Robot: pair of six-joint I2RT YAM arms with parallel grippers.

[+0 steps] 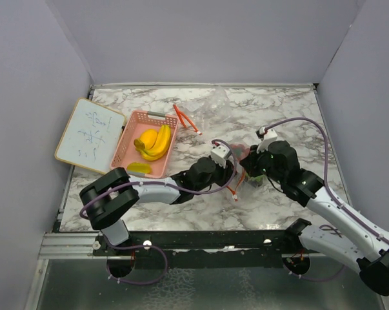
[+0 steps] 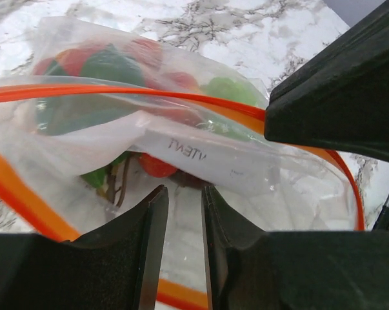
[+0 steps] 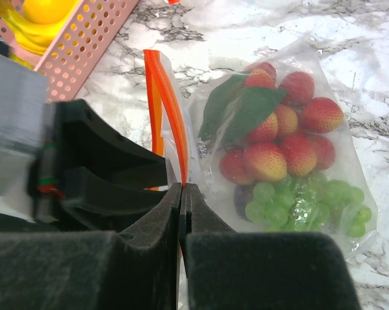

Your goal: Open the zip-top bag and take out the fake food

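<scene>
The clear zip bag (image 3: 291, 206) with orange zip edges holds several red-yellow fruits (image 3: 265, 161), green grapes (image 3: 275, 200) and leaves (image 3: 242, 113). My right gripper (image 1: 252, 161) is shut at the orange zip edge (image 3: 165, 103), which runs into its fingertips. My left gripper is at the bag's mouth on the left side, its fingertips slightly apart. The left wrist view looks into the open mouth, where fruit shows behind the plastic.
A pink basket (image 1: 120, 155) with bananas (image 1: 157, 145) and other yellow food stands left, beside a whiteboard (image 1: 86, 132). An empty bag (image 1: 207, 106) lies at the back. The back right is clear marble.
</scene>
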